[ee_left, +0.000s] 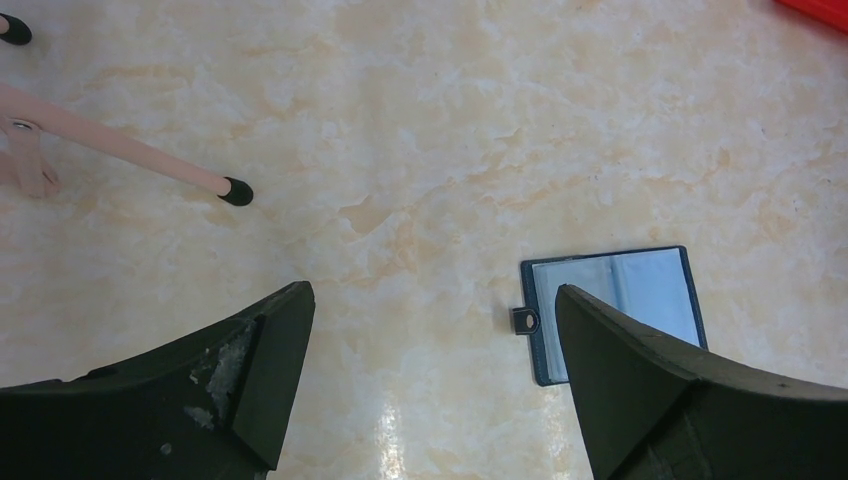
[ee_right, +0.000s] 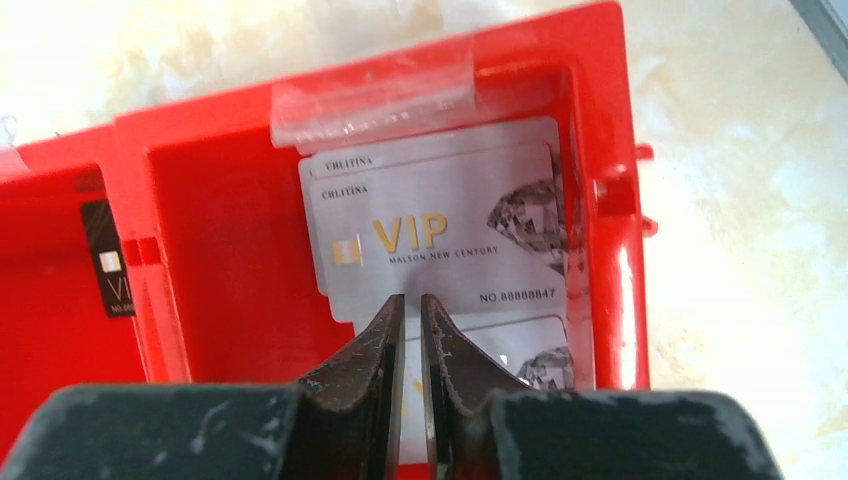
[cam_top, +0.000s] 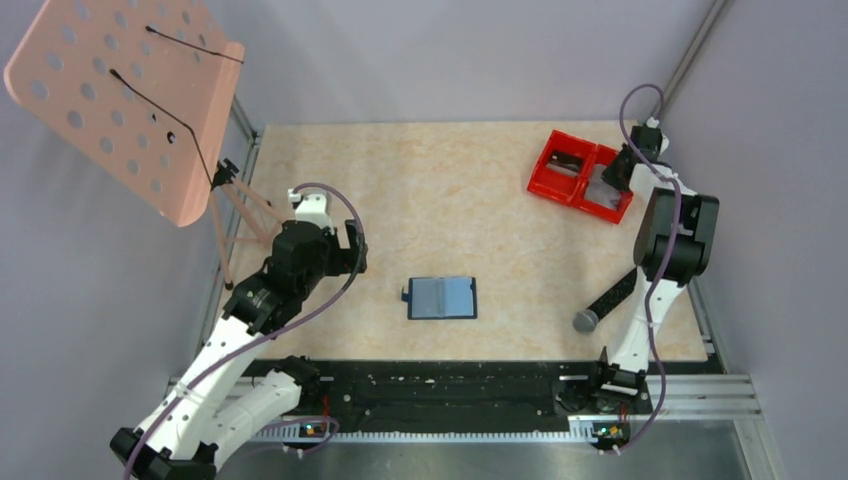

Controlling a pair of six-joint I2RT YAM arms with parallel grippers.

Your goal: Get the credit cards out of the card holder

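Observation:
Silver VIP cards (ee_right: 440,240) lie overlapping in one compartment of the red box (cam_top: 547,188), at the back right in the top view. My right gripper is over that compartment, its fingertips close together with a narrow gap between them. A card's face shows through the gap, and no card is visibly gripped. A flat, dark-blue-edged card holder (cam_top: 442,298) lies opened out near the table's front, with pale blue sleeves and a small side tab. My left gripper stands open and empty to the left of it.
A black card (ee_right: 108,255) sits in the box's other compartment. A microphone (cam_top: 605,302) lies beside the right arm. A pink perforated stand (cam_top: 135,90) occupies the left back, its legs on the table. Mid-table is clear.

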